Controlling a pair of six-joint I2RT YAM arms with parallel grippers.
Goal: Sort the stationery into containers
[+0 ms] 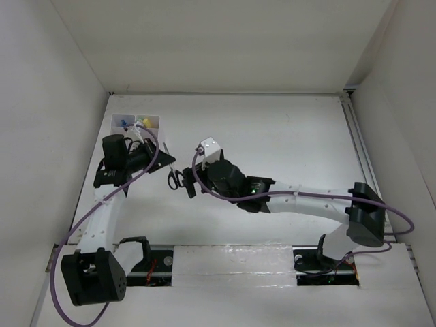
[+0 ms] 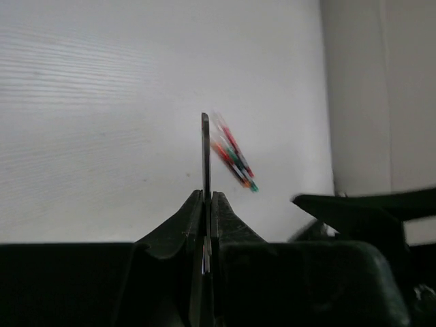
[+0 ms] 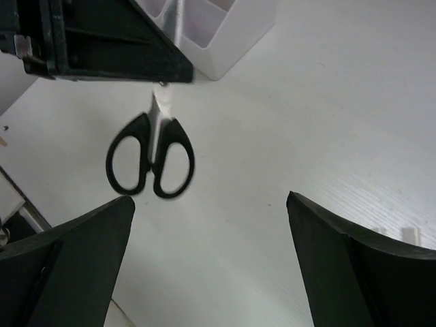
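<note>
Black-handled scissors hang in the air, with my left gripper [image 1: 170, 161] shut on them near the blades; in the left wrist view one thin blade [image 2: 206, 153] stands up from between the closed fingers. In the right wrist view their handle loops point down, free of any fingers there. My right gripper is open and empty, just to the right of the handles in the top view. Several pens [image 2: 234, 155] with red, orange and green parts lie on the table, blurred.
A white divided container [image 3: 235, 34] stands at the far left of the table, with blue [image 1: 125, 123] and yellow items in it. Free white table extends over the middle and right. The two arms are close together.
</note>
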